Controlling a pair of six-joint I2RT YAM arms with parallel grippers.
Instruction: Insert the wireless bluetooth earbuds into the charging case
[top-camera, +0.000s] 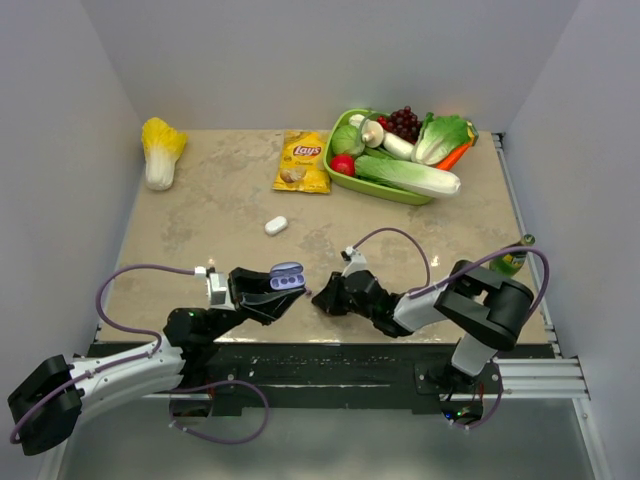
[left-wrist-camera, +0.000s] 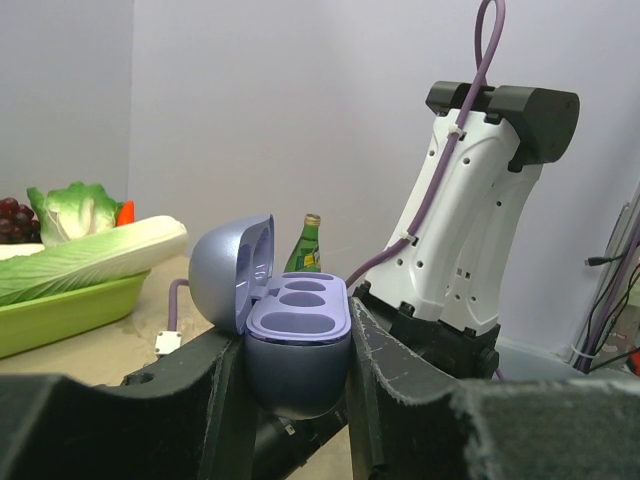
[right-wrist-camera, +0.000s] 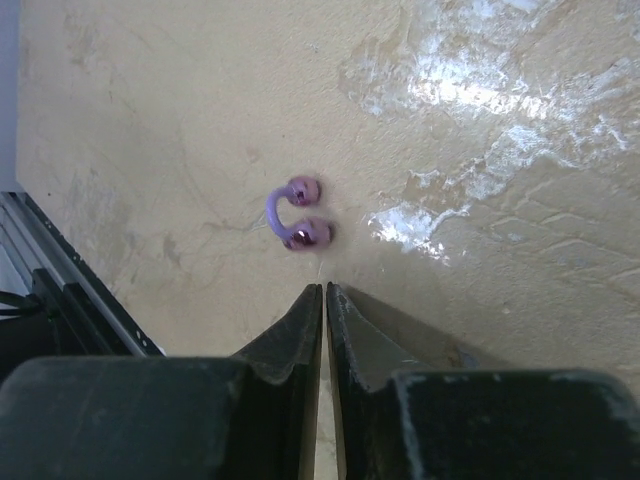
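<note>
The open lilac charging case (top-camera: 286, 282) is held up in my left gripper (top-camera: 282, 296), which is shut on it; in the left wrist view its lid (left-wrist-camera: 220, 270) is raised and the earbud slots (left-wrist-camera: 300, 320) look empty. A small purple U-shaped piece with two round ends (right-wrist-camera: 305, 232), apparently the earbuds, lies on the table in the right wrist view. My right gripper is low over the table beside it, its fingertips nearly together, with nothing visible between them.
A green basket of vegetables (top-camera: 390, 197), a chips bag (top-camera: 300, 160), a cabbage (top-camera: 160, 160) and a small white oval item (top-camera: 276, 225) are at the back. A green bottle (top-camera: 508, 262) stands at the right. The left table is mostly clear.
</note>
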